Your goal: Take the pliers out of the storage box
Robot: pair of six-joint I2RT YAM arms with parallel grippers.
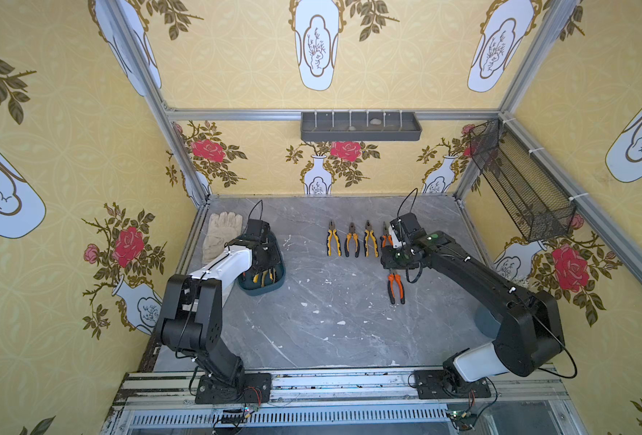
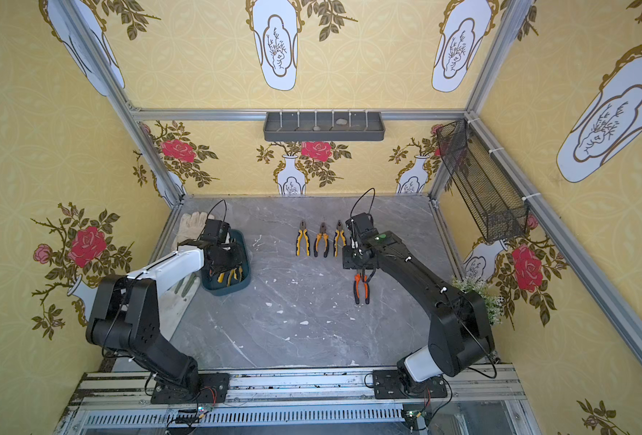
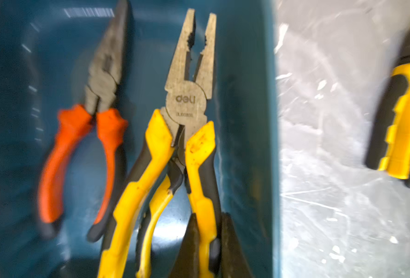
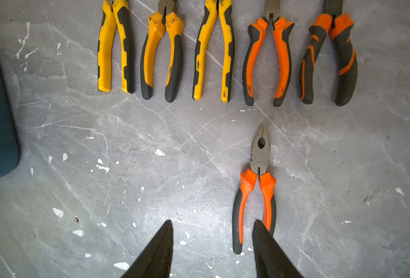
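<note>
In the left wrist view, the blue storage box holds orange needle-nose pliers, large yellow-black deli pliers and another yellow pair beneath them. My left gripper is down in the box, its fingers at the right handle of the deli pliers; I cannot tell if they press on it. In the right wrist view, my right gripper stands open, empty, above the table beside orange-handled pliers.
A row of several pliers lies at the back middle of the table. Gloves lie left of the box. The table's front middle is clear.
</note>
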